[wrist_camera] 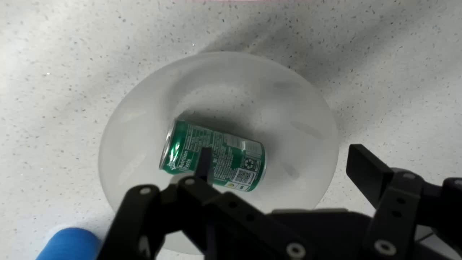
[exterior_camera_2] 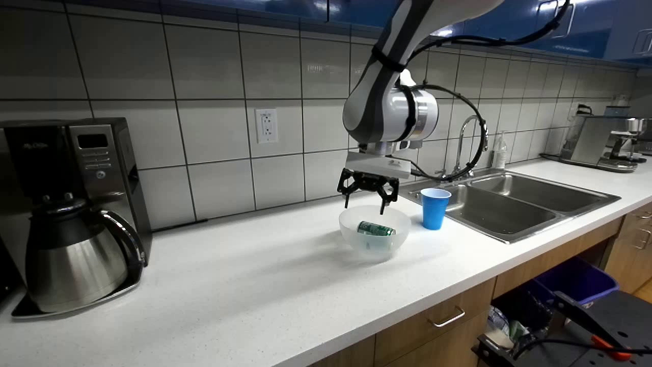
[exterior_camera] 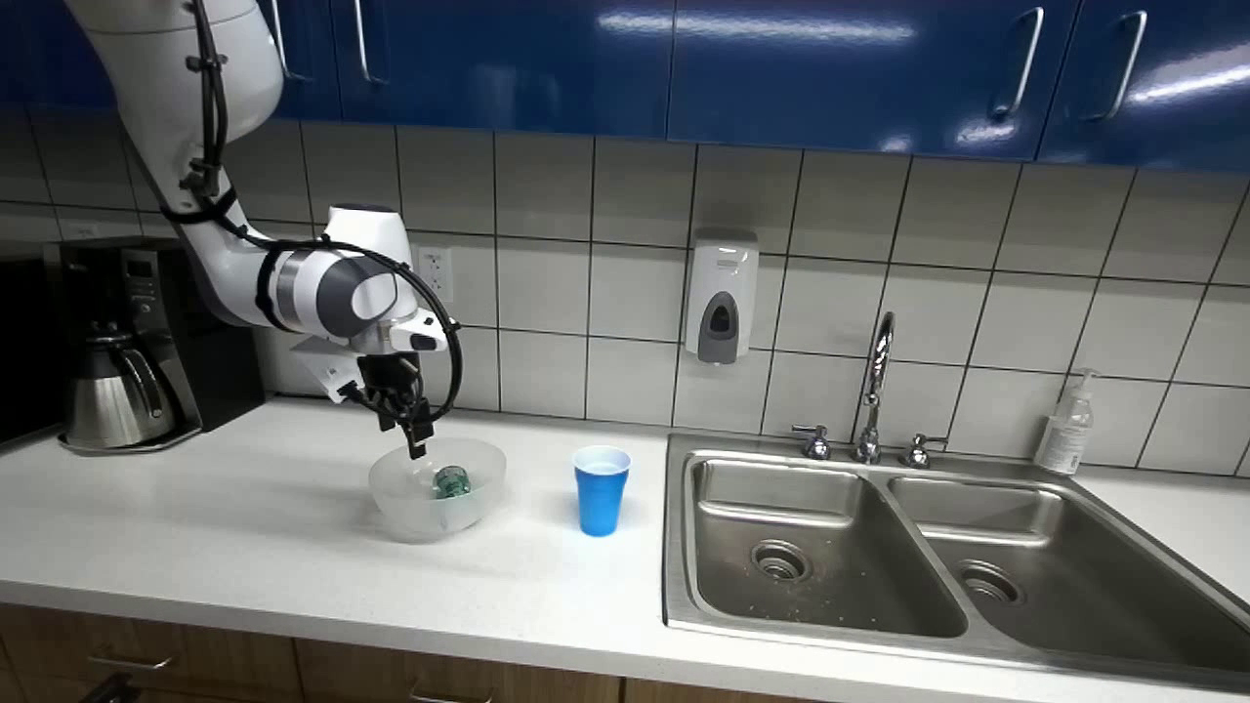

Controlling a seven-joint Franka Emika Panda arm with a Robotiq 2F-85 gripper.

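A green can (wrist_camera: 218, 156) lies on its side inside a frosted, translucent bowl (wrist_camera: 299, 108) in the wrist view. My gripper (exterior_camera_2: 364, 204) hangs above the bowl, its two black fingers spread apart with only air between them. One finger (wrist_camera: 203, 162) covers a bit of the can from the wrist camera, though that camera sits above both. To the right of the bowl a blue cup (exterior_camera: 600, 492) stands upright on the counter.
Right of the cup is a steel double sink (exterior_camera: 820, 527) with a faucet (exterior_camera: 873, 387). A coffee maker (exterior_camera_2: 79, 214) stands at the left end. Open counter (exterior_camera_2: 244, 281) stretches between it and the bowl.
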